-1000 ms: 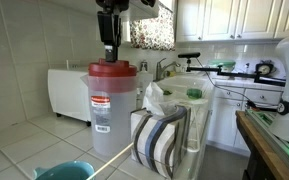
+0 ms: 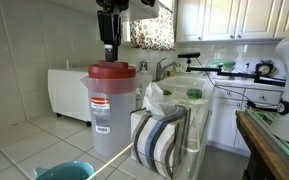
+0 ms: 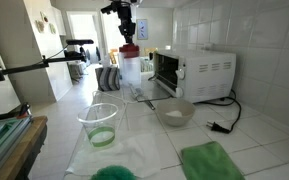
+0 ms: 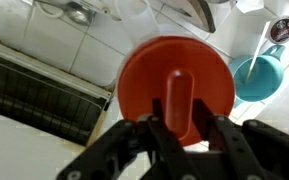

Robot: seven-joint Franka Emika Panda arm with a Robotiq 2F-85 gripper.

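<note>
A tall clear canister (image 2: pixel 114 120) with a label stands on the tiled counter, capped by a red lid (image 2: pixel 112 69). Just above that lid, my gripper (image 2: pixel 111 52) points straight down. Seen from the wrist, the round lid (image 4: pixel 144 80) fills the middle, and its raised grip (image 4: pixel 180 92) lies between the dark fingers of my gripper. Whether the fingers press on the grip cannot be told. From the far side, the lid (image 3: pixel 130 50) sits on the canister, with my gripper (image 3: pixel 126 33) over it.
A striped tissue box (image 2: pixel 160 140) stands right of the canister, and a teal cup (image 4: pixel 259 75) is close by. A white toaster oven (image 2: pixel 70 92) is behind. Along the counter are a bowl (image 3: pixel 174 112), a clear container (image 3: pixel 101 120) and a green cloth (image 3: pixel 211 162).
</note>
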